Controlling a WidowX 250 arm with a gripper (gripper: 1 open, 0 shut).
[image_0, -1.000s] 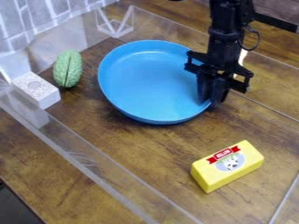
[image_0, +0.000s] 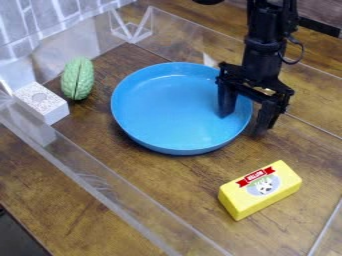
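My black gripper (image_0: 247, 105) is low at the right rim of a large blue bowl (image_0: 167, 105), its two dark fingers apart, one over the rim and one outside it on the wooden table. Whether anything is between them is hard to tell.
A yellow box (image_0: 261, 188) with a red and white label lies at the lower right. A green ridged object (image_0: 76, 78) and a white block (image_0: 42, 103) are at the left, near a clear plastic edge. The wooden table (image_0: 160, 205) is bare below the bowl.
Since a second ago the bowl has moved lower in the view and my gripper has shifted slightly. My fingers are wider apart than a second ago.
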